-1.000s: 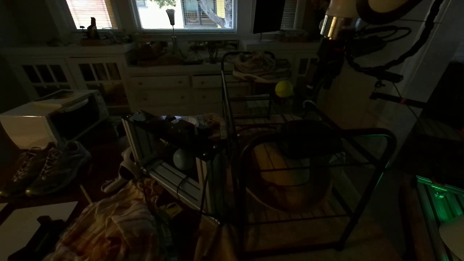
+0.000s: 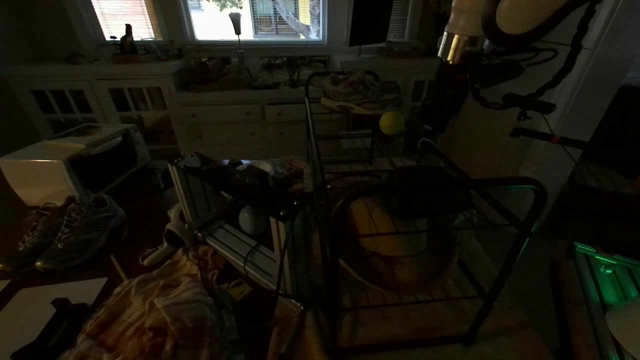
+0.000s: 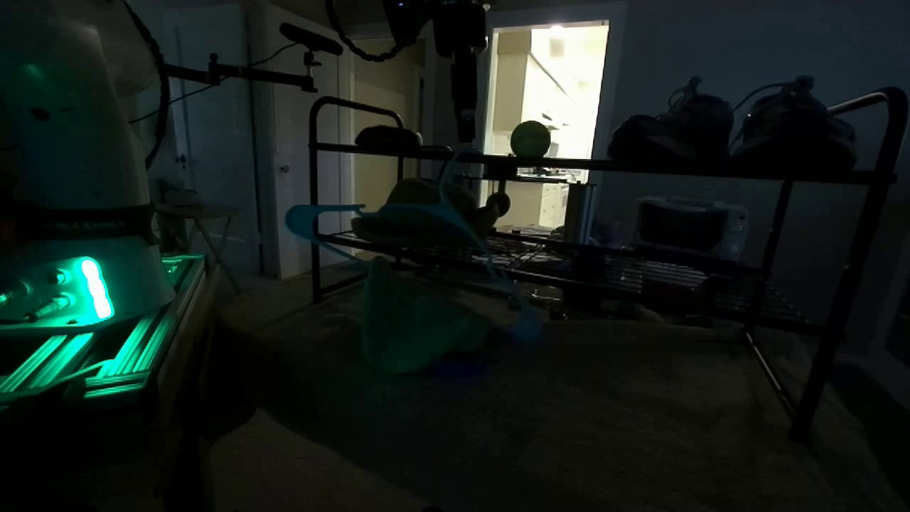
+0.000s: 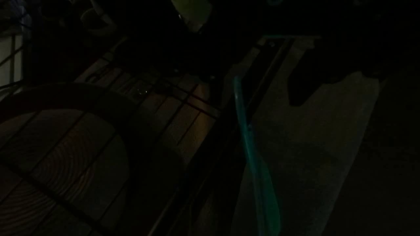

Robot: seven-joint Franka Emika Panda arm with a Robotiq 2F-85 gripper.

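Note:
A translucent blue hanger (image 3: 401, 208) hangs at the near side of the black rack (image 3: 589, 166) in exterior view 2, its hook at the top rail. My gripper (image 3: 466, 136) points down just above that hook. In the wrist view the hanger's thin blue edge (image 4: 246, 133) rises toward the space between the dark fingers, beside the rack's rail. A gap shows between the fingers, so the gripper is at least partly open; the left finger is hard to make out. In exterior view 1 the gripper (image 2: 430, 126) is above the rack's right side rail, partway along it, nothing visibly held.
On the rack's top are a yellow-green ball (image 3: 530, 139), shoes (image 3: 674, 132) and a dark object (image 3: 388, 138). A brimmed straw hat (image 2: 396, 246) lies on the lower shelf. Green translucent material (image 3: 414, 328) sits below the hanger. The room is very dark.
In exterior view 1 my arm and gripper have come down a little and shifted slightly left, toward the rack's rail. The ball, shoes and rack have stayed put.

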